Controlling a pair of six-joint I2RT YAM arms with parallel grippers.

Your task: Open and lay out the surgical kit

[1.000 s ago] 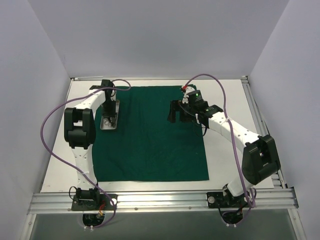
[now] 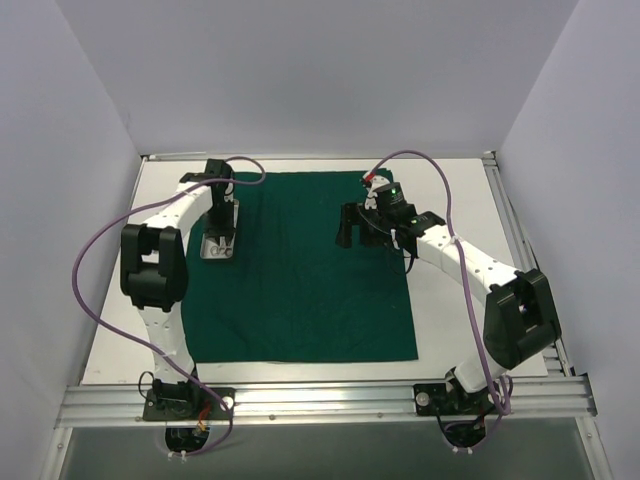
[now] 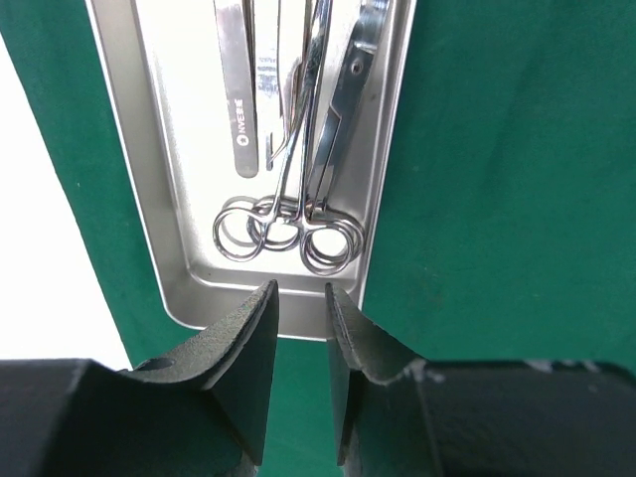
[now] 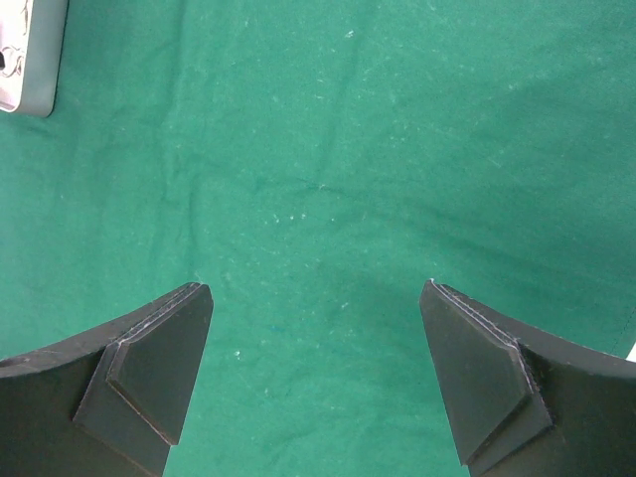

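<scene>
A steel tray lies on the green drape at its left side, holding tweezers, scissor-like instruments and ringed handles. My left gripper is over the tray's near end, open a little, with nothing between its fingers. My right gripper is open above bare drape right of the tray, empty; in the right wrist view the tray's corner shows at upper left. The tray is partly hidden by the left arm in the top view.
The middle and front of the drape are clear. White table borders the drape, enclosed by grey walls at back and sides.
The left arm has shifted slightly leftward over the tray in the top view. The right arm and the tray have not visibly moved.
</scene>
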